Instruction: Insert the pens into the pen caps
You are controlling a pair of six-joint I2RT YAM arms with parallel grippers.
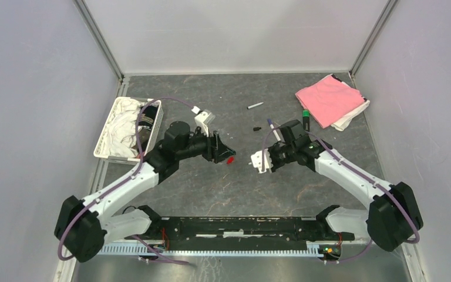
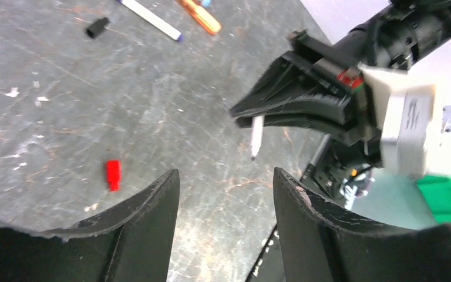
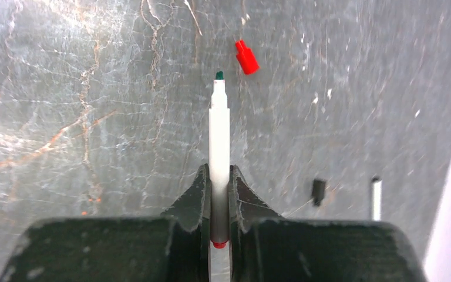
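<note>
My right gripper is shut on a white pen [image 3: 218, 129] with a green tip and a red rear end. A red cap [image 3: 246, 57] lies on the grey table ahead of it; it shows also in the top view [image 1: 230, 160]. My left gripper hangs open near the red cap [image 2: 113, 175], nothing between its fingers. A black cap [image 2: 97, 28], a white pen with blue ends [image 2: 155, 20] and an orange pen [image 2: 201, 17] lie farther off. Another pen [image 1: 255, 106] lies at the back.
A white basket with cloths [image 1: 116, 129] stands at the left. A pink cloth [image 1: 327, 99] on a white one lies at the back right, beside a green-topped dark object [image 1: 306, 120]. The middle back of the table is largely clear.
</note>
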